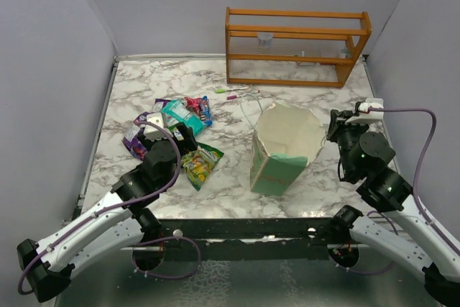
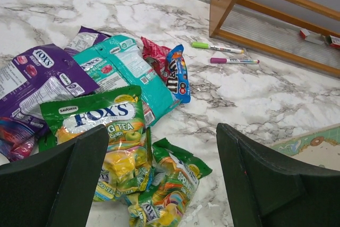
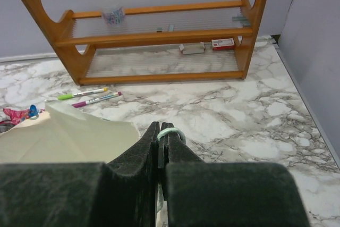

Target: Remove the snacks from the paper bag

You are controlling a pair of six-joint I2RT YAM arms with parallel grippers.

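Observation:
A paper bag [image 1: 277, 170] with a pale, open top stands upright on the table's right half. My right gripper [image 1: 332, 124] is at the bag's upper right, shut on a pale cord handle [image 3: 175, 131] seen between its fingertips. Snack packets lie at the left: green Fox's [image 2: 106, 120], another green one [image 2: 170, 190], purple [image 2: 40, 86], teal [image 2: 133, 73] and red-and-blue [image 2: 177, 75]. My left gripper hangs above them with fingers apart and nothing seen held. The bag's bottom inside is hidden.
A wooden rack [image 1: 287, 59] stands at the back right with small boxes on it. Two markers [image 2: 234, 60] lie in front of it. Grey walls bound the table on the sides and back.

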